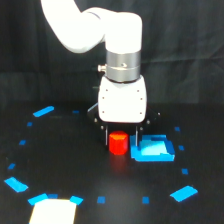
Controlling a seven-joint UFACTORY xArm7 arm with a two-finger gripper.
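A red block (118, 143) stands on the dark table, just left of a blue open-topped box (152, 156). My gripper (121, 132) points straight down over the block, its dark fingers around or close behind the block's upper part. The right finger is near the box's left back corner. Whether the fingers press on the block is too small and dark to tell. The block looks upright and outside the box, with its lower front face in plain sight.
Blue tape strips (184, 193) and small blue squares mark the dark table. A pale square item (53, 212) lies at the front left edge. The table is clear to the left and in front of the block. A dark curtain hangs behind.
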